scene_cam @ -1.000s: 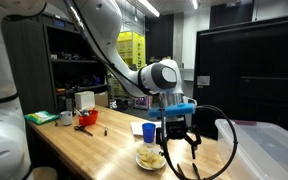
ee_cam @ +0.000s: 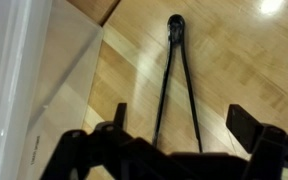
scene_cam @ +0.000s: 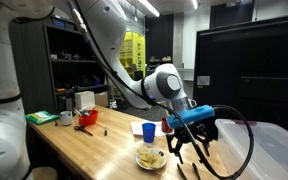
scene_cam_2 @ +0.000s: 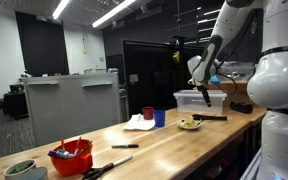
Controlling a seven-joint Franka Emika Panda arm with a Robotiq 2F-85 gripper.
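Note:
A pair of black tongs [ee_cam: 175, 70] lies on the wooden table, its two arms spread into a narrow V and its joined end away from my gripper. In the wrist view my gripper is open, one finger to each side of the tongs, with nothing held. From the first exterior view, the gripper [scene_cam: 191, 150] points down above the table, to the right of a white bowl; the dark tongs [scene_cam: 195, 172] show below it. The second exterior view has the gripper [scene_cam_2: 213, 95] hanging over the tongs [scene_cam_2: 213, 118] at the table's far end.
The white bowl [scene_cam_2: 190, 127] holds yellowish pieces. Blue cup [scene_cam: 149, 131] and red cup [scene_cam_2: 148, 113] stand behind it. A clear plastic bin [ee_cam: 16, 70] borders the tongs' area. A red basket [scene_cam_2: 71, 160] sits at the other end; the table's middle is mostly bare.
The arm has swung to the right in the first exterior view, away from the bowl and over the tongs. Its gripper stays open.

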